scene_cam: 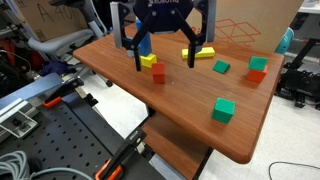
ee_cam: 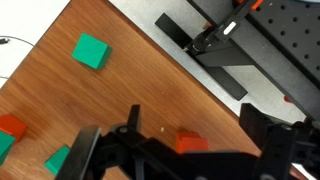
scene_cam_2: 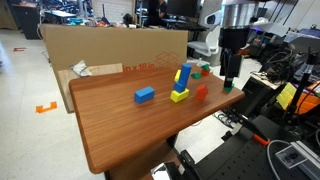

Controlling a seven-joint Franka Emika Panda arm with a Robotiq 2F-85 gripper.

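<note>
My gripper (scene_cam: 164, 66) hangs over the wooden table, its fingers wide apart and nothing between them. In the wrist view a red block (ee_cam: 190, 141) shows in the gap between the fingers, on the table below. Exterior view 1 shows that red block (scene_cam: 158, 74) near the table's front edge. A green block (scene_cam: 222, 109) lies to the right near the edge. Farther back are a flat green block (scene_cam: 221, 66), a red block with a green one on top (scene_cam: 257, 70), and a long yellow block (scene_cam: 199, 53).
Beside the red block, a tall blue block (scene_cam_2: 183, 77) stands at a yellow block (scene_cam_2: 179, 96). Another blue block (scene_cam_2: 144, 95) lies farther left. Cardboard (scene_cam_2: 120, 45) walls the far side. The table's left part is bare.
</note>
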